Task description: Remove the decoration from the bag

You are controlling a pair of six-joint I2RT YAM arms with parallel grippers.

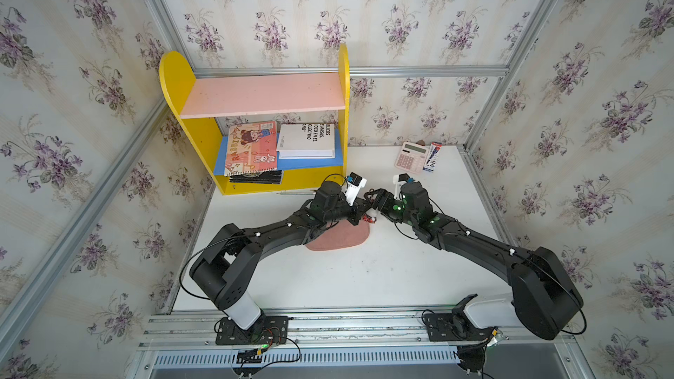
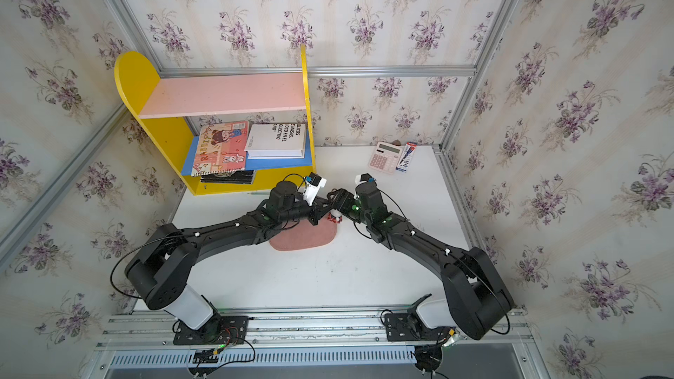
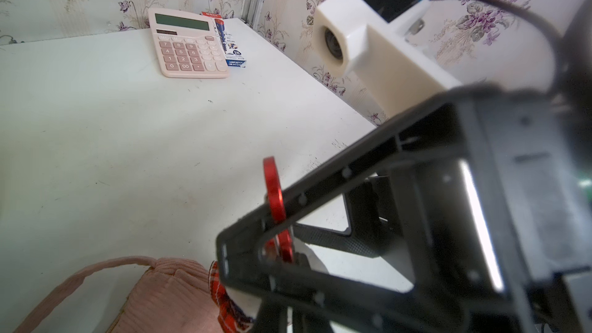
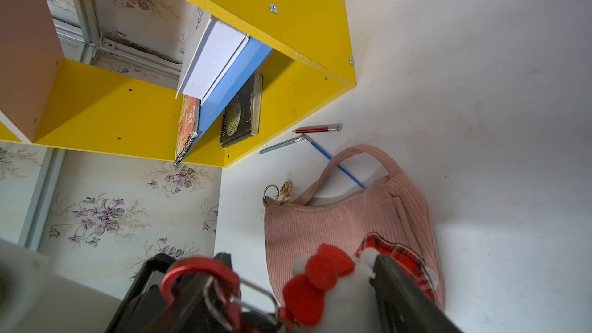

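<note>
A pink corduroy bag (image 4: pixel 333 228) lies on the table under both grippers. The plush decoration (image 4: pixel 345 296), white with a red bow and plaid cloth, is raised at the bag's right side, with a red carabiner (image 3: pixel 274 191) above it. In the left wrist view the carabiner sits by the right gripper's black finger frame; whether it is hooked on it is unclear. My left gripper (image 1: pixel 358 212) is shut, its tips low and largely hidden at the decoration. My right gripper (image 1: pixel 376 200) stands open around the carabiner and plush, meeting the left one from the right.
The yellow shelf (image 1: pixel 344 84) with books stands at back left. A pink calculator (image 3: pixel 188 52) and blue-white box (image 3: pixel 233 55) lie at back right. Several pens (image 4: pixel 317 128) lie behind the bag. The front and right tabletop are clear.
</note>
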